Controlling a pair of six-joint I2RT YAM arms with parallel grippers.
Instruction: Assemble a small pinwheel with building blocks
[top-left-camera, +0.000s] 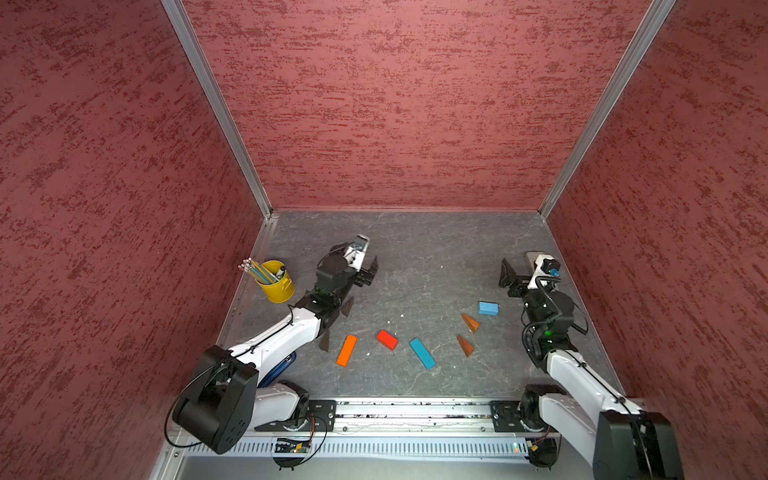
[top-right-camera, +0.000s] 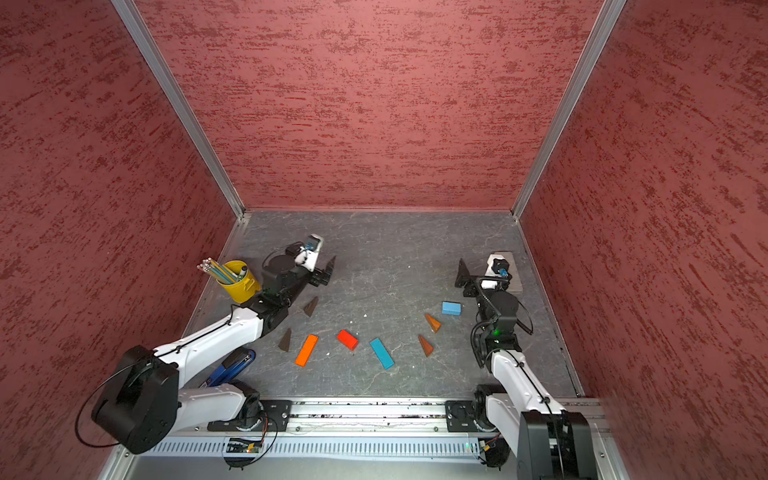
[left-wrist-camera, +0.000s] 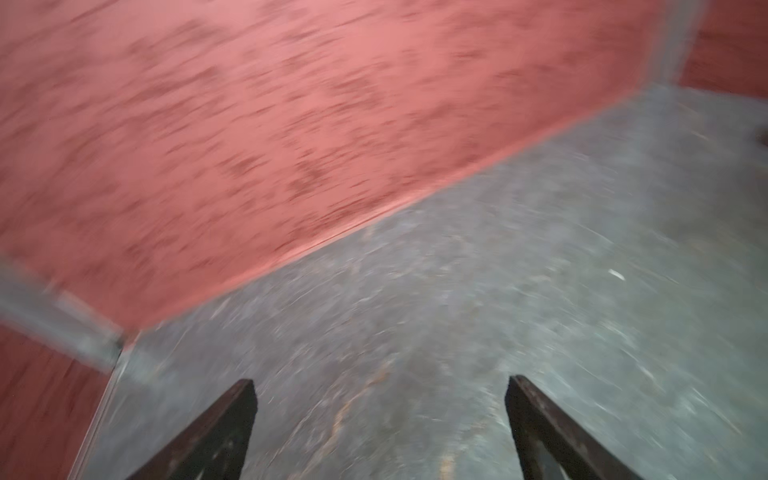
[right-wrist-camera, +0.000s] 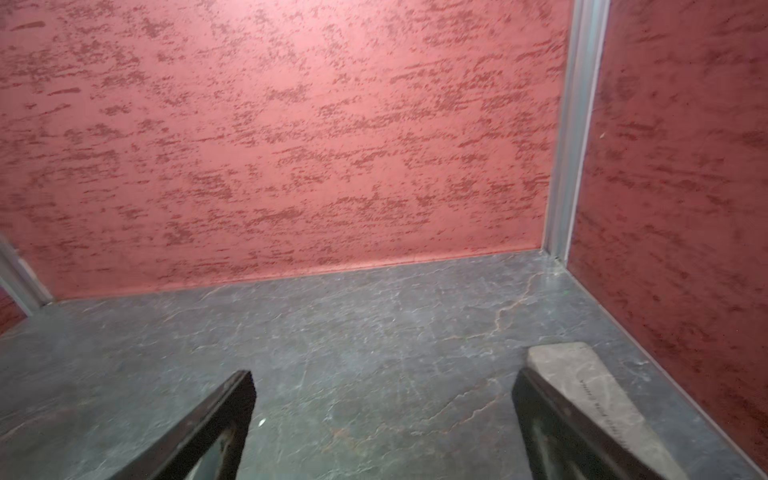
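Loose blocks lie along the table's front half: an orange bar (top-left-camera: 346, 349), a red block (top-left-camera: 387, 339), a long blue bar (top-left-camera: 422, 353), a short blue block (top-left-camera: 488, 308), two orange-brown triangles (top-left-camera: 470, 322) (top-left-camera: 465, 345) and two dark triangles (top-left-camera: 347, 307) (top-right-camera: 284, 341). My left gripper is raised left of centre, behind the blocks, open with only table seen between its fingers. My right gripper stands open and empty at the right, above and behind the short blue block.
A yellow cup (top-left-camera: 278, 289) of sticks stands at the left, with a blue tool (top-right-camera: 229, 368) in front. A pale slab (right-wrist-camera: 576, 368) lies by the right wall. The table's middle and back are clear.
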